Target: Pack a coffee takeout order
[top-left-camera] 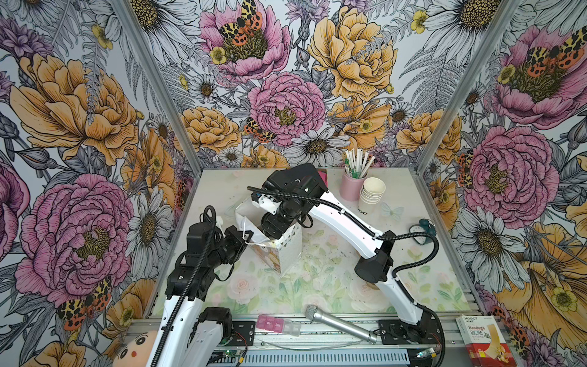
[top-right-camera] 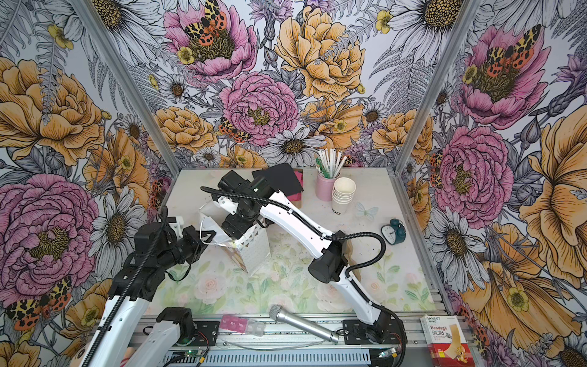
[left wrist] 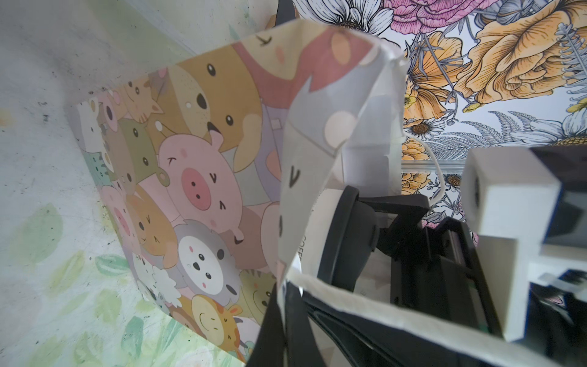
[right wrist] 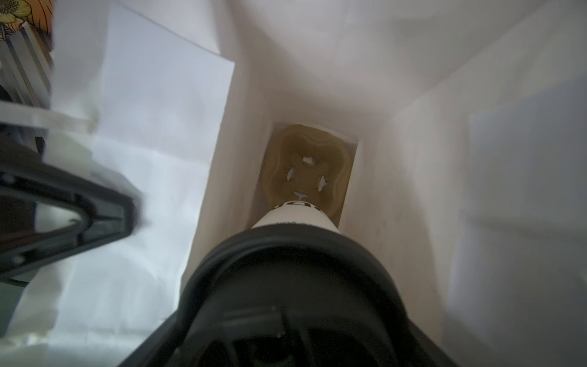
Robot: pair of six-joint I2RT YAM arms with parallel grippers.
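Note:
The paper bag (top-left-camera: 278, 252) stands on the table's left half, mouth up, with cartoon animals printed on its side. At its rim, my left gripper is shut on the thin paper edge. Over the bag's mouth, my right gripper (top-left-camera: 273, 227) reaches down inside, its fingers standing wide around the black lid (right wrist: 293, 269) of a white coffee cup (right wrist: 296, 215). A brown cup carrier (right wrist: 308, 168) lies at the bag's bottom. The cup hides the carrier's near part, so I cannot tell whether its base is seated there.
Stacked paper cups (top-left-camera: 371, 190) and a pink straw holder (top-left-camera: 351, 187) stand at the back right. A teal clock (top-right-camera: 394, 231) is near the right edge, a microphone (top-left-camera: 339, 324) along the front. The front middle tabletop is clear.

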